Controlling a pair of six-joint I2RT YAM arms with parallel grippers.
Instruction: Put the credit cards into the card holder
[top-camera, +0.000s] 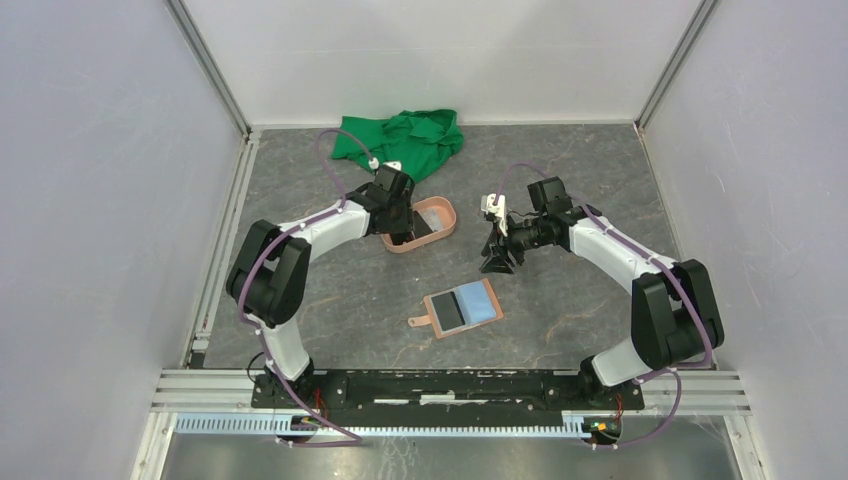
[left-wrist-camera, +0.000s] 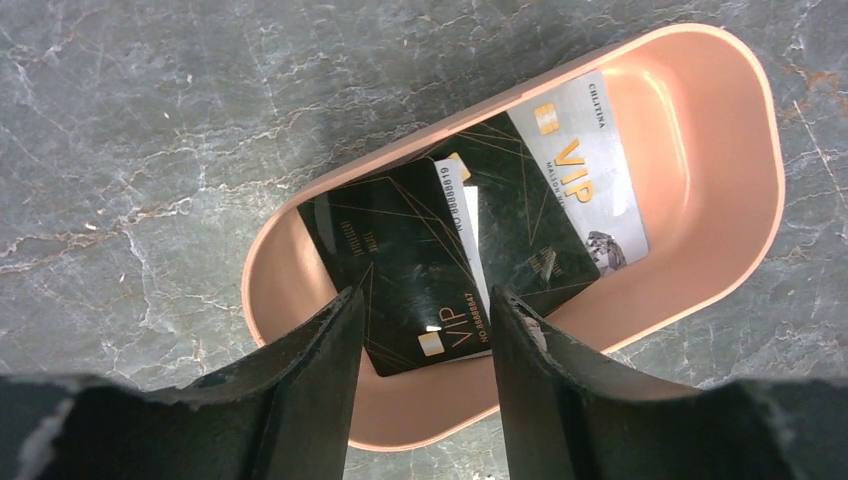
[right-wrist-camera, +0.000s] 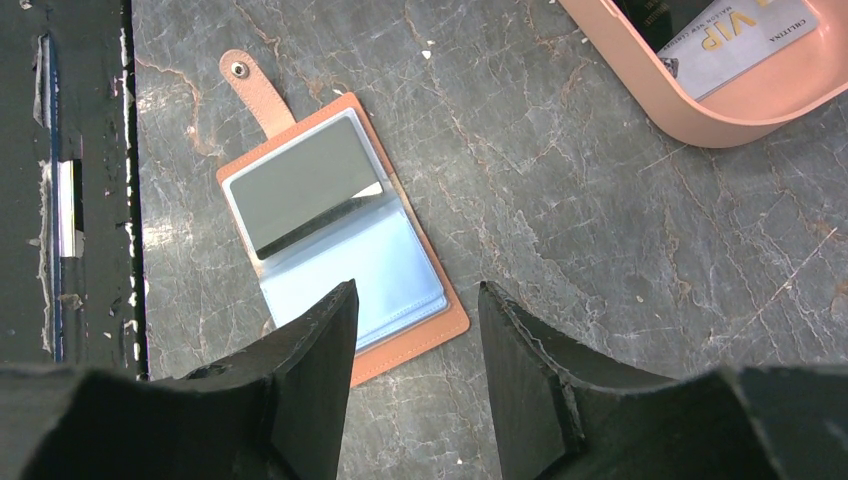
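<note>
Several cards lie overlapping in a peach oval basket (left-wrist-camera: 735, 170). In the left wrist view a black VIP card (left-wrist-camera: 400, 265) is nearest, another black card (left-wrist-camera: 520, 215) lies beyond it, and a silver VIP card (left-wrist-camera: 590, 170) is at the far end. My left gripper hangs over the near end of the basket, its fingers parted on either side of the black VIP card's lower part, holding nothing. The tan card holder (right-wrist-camera: 440, 330) lies spread flat with clear and bluish pockets, its strap to one side. My right gripper stands open and empty above the table by the holder.
A crumpled green cloth (top-camera: 410, 140) lies behind the basket at the back. Between basket and holder the grey stone table (top-camera: 350, 300) is clear. White walls bound both sides.
</note>
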